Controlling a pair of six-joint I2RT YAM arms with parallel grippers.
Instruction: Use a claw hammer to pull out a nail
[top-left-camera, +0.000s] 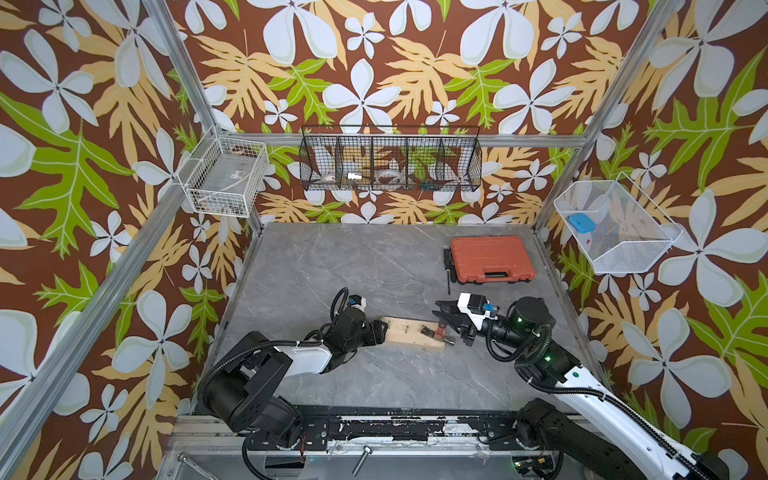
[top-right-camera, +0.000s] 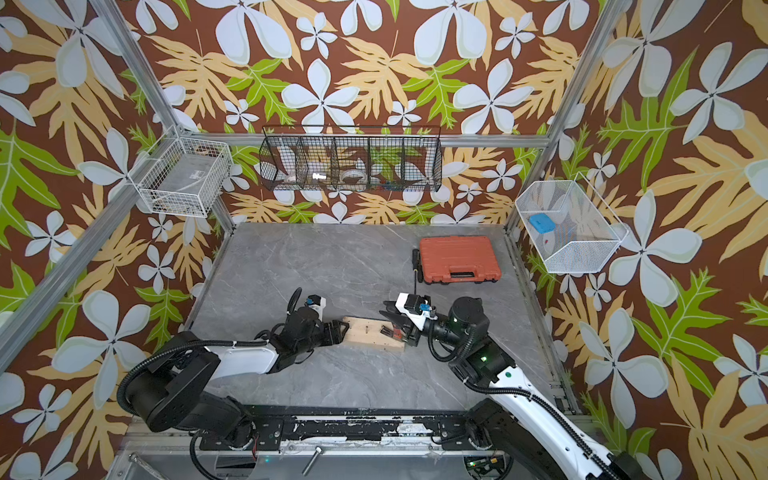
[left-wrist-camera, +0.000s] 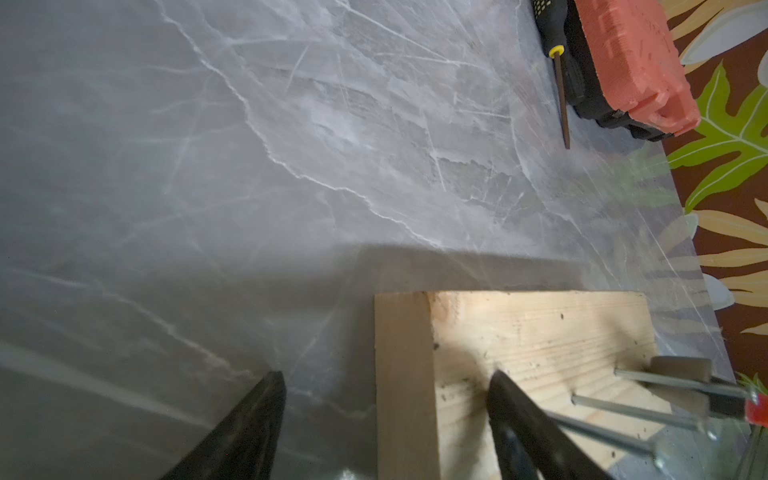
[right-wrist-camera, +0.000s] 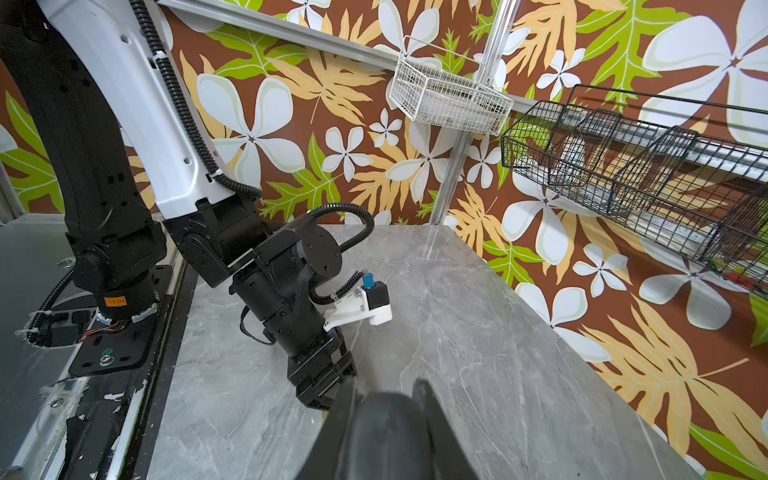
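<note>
A pale wooden board (top-left-camera: 412, 340) lies on the table with several nails (left-wrist-camera: 612, 406) standing in its top. My left gripper is at the board's left end, part open; its fingers appear either side of the board's near edge, contact unclear. My right gripper is shut on the dark handle (right-wrist-camera: 389, 440) of the claw hammer. The metal hammer head (left-wrist-camera: 680, 376) is down by the board's right part, close to a nail, with its red (left-wrist-camera: 756, 409) neck beside it. Whether the claw is seated round the nail cannot be told.
At the back right lie an orange-red case (top-left-camera: 492, 258) and a screwdriver (left-wrist-camera: 558, 72) beside it. Wire baskets (top-left-camera: 390, 162) hang on the walls. Grey table surface (top-left-camera: 336, 256) is clear behind and left of the board.
</note>
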